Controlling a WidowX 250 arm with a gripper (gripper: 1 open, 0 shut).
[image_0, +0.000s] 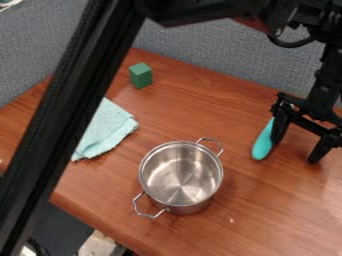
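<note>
My gripper (294, 135) is low over the table at the right, its black fingers around the upper end of a turquoise elongated object (263, 142) lying there. Whether the fingers are open or closed on it is hard to make out. A steel pot (181, 178) with two handles stands at the centre, left of the turquoise object.
The wooden table (267, 218) is clear at the front right. A green block (140, 76) sits at the back left, and a pale blue cloth (103, 130) lies left of the pot. A black frame bar crosses the left side. Grey padding backs the table.
</note>
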